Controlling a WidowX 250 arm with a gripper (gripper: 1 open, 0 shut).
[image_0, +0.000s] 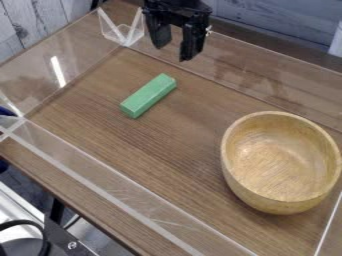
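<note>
A green rectangular block (148, 95) lies on the wooden tabletop, left of centre. My dark gripper (175, 42) is above and behind it at the top middle, apart from it and open, with its two fingers pointing down. At the lower right sits a large tan wooden bowl (278, 158), empty.
The wooden table (160, 190) is clear in the middle and at the right rear. Clear plastic strips run along the left side and front. A black cable (34, 225) curls at the lower left corner.
</note>
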